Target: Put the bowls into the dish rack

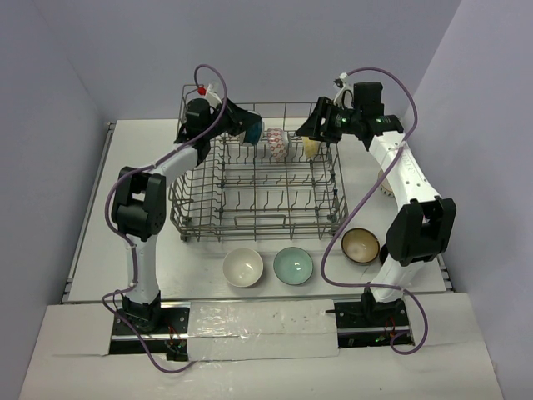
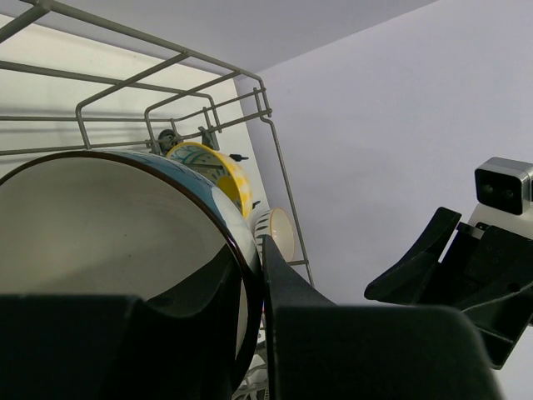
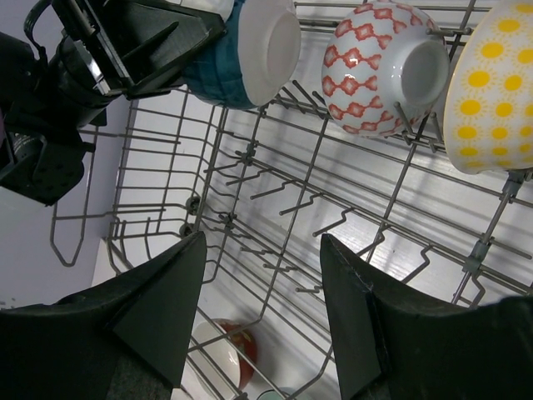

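Note:
My left gripper is shut on the rim of a blue-and-white bowl (image 2: 108, 225), which is tilted on its side at the back left of the wire dish rack (image 1: 258, 218). In the right wrist view this bowl (image 3: 271, 50) sits close to a red-patterned white bowl (image 3: 379, 71) standing in the back row. A yellow-dotted bowl (image 3: 491, 92) stands beyond that one. Above the rack's back right, over the yellow bowl (image 1: 311, 148), my right gripper is open, its fingers apart and empty.
In front of the rack lie a white bowl (image 1: 242, 267), a green bowl (image 1: 293, 266) and a brown bowl (image 1: 361, 246). Another bowl (image 1: 386, 183) shows partly behind the right arm. The rack's middle and front rows are empty. Walls close in both sides.

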